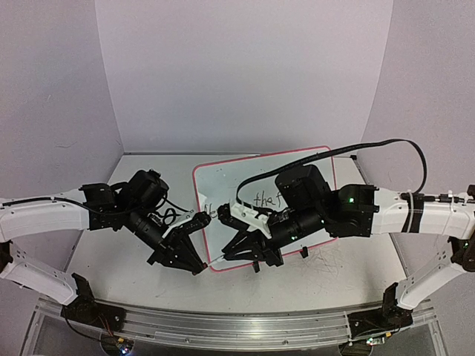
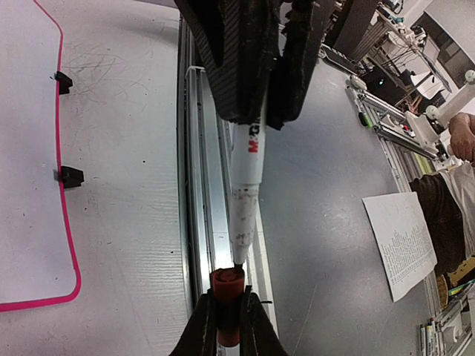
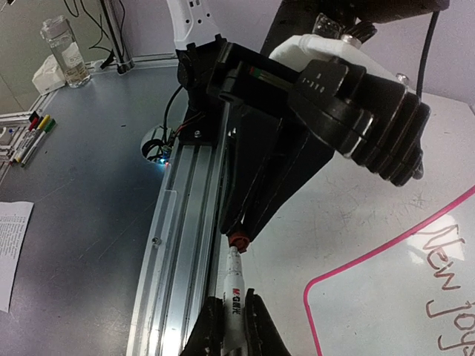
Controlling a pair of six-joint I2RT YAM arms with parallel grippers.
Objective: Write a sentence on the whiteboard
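A white marker [image 3: 234, 282] is held by my right gripper [image 1: 224, 256], shut around its barrel. Its dark tip points at a brown-red cap [image 2: 227, 285], which my left gripper [image 1: 201, 268] grips between its fingers. In the left wrist view the tip is at the cap's open end; whether it touches the rim I cannot tell. The red-bordered whiteboard [image 1: 249, 167] lies on the table behind both grippers. Handwriting [image 3: 445, 282] in brown-red, reading "New joys", shows on it in the right wrist view, while the arms cover part of the board in the top view.
Black clips [image 2: 72, 176] sit along the board's near edge. A metal rail [image 1: 223, 330] runs along the table's front. Beyond it are a printed sheet [image 2: 401, 237], several pens [image 3: 35, 137] and a glass jar [image 3: 67, 52]. The table's left part is clear.
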